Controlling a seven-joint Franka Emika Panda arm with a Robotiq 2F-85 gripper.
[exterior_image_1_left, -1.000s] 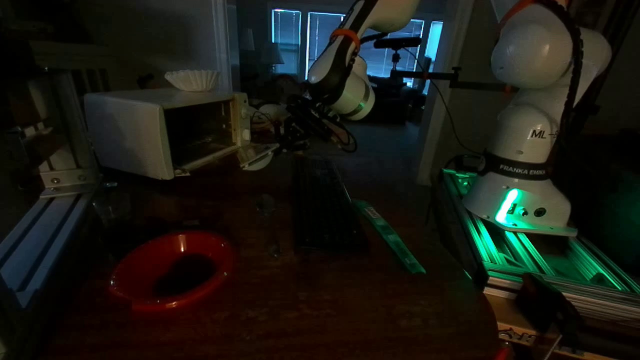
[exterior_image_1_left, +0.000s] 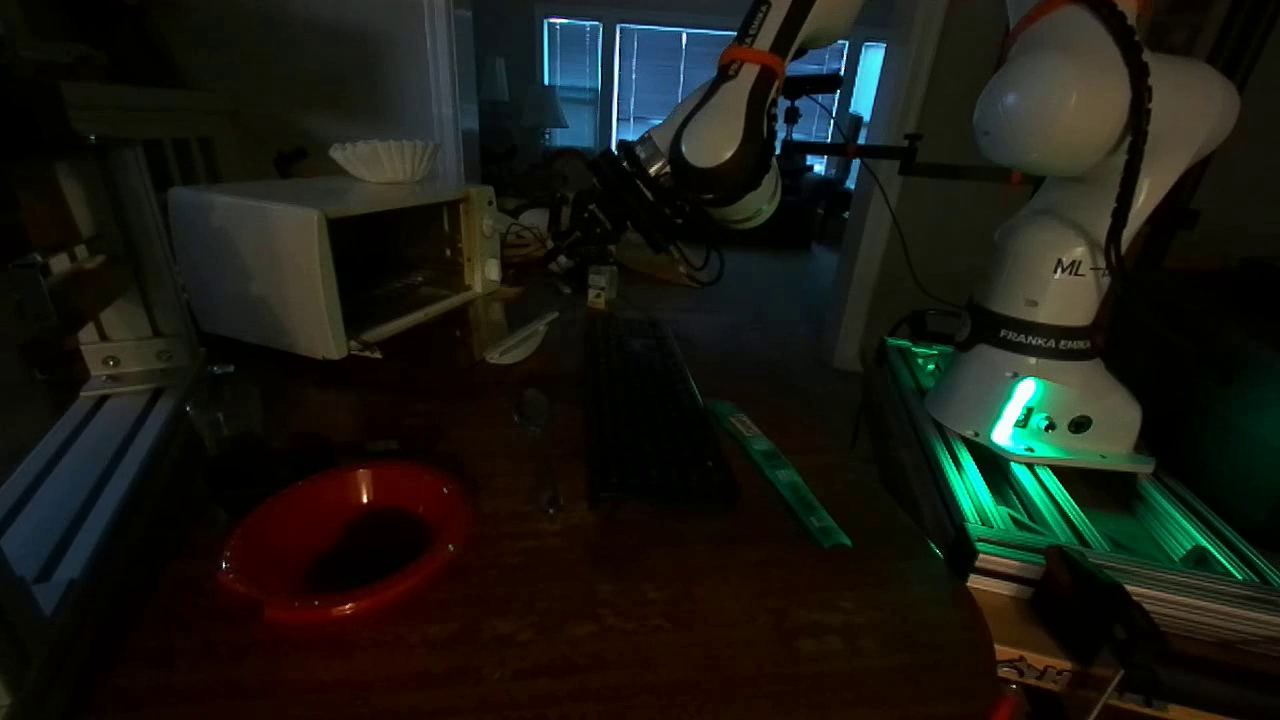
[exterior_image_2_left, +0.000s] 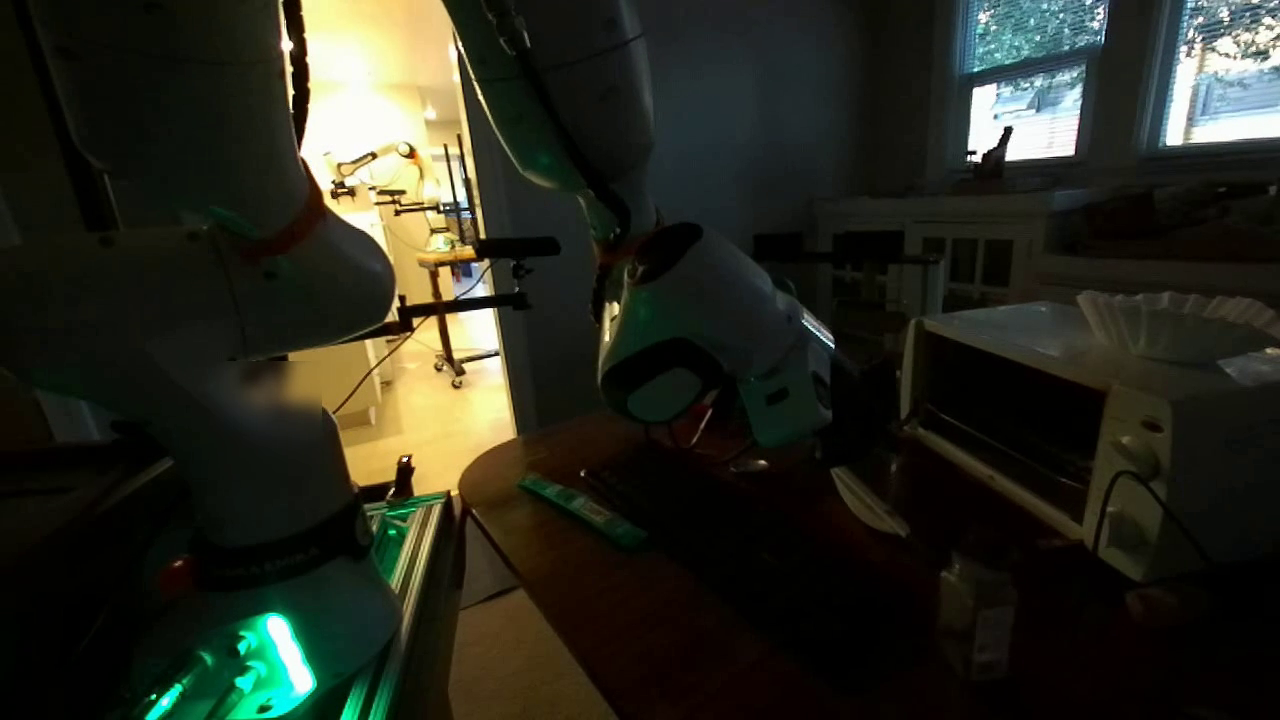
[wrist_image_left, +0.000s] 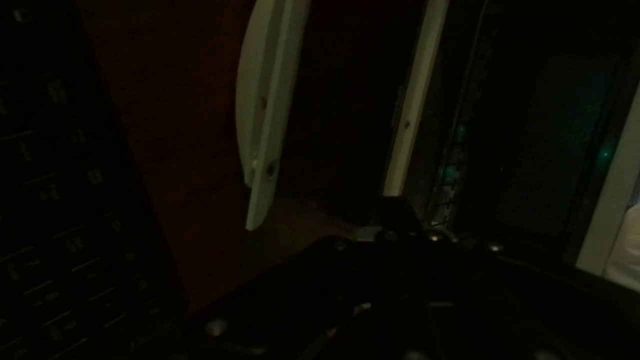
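A white toaster oven (exterior_image_1_left: 258, 270) stands at the table's far left in exterior view 1, its front open and its cavity dark. Its lowered door (exterior_image_1_left: 522, 341) reaches out over the table. In the wrist view the door's pale outer edge and handle (wrist_image_left: 279, 102) run left of the cavity. My gripper is a dark shape low in that view, close to the oven front. It looks shut, and nothing shows between its fingers. Exterior view 1 has it raised above the door, to the right of the oven; the arm mostly hides it in exterior view 2.
A black keyboard (exterior_image_1_left: 654, 408) and a green strip (exterior_image_1_left: 786, 474) lie mid-table. A red bowl (exterior_image_1_left: 270, 540) sits at the front left, with a spoon (exterior_image_1_left: 534, 414) nearby. A white fluted bowl (exterior_image_1_left: 384, 160) rests on the oven.
The oven door hangs lower than before. My arm's wrist has shifted right and turned, and the gripper has moved up off the door.
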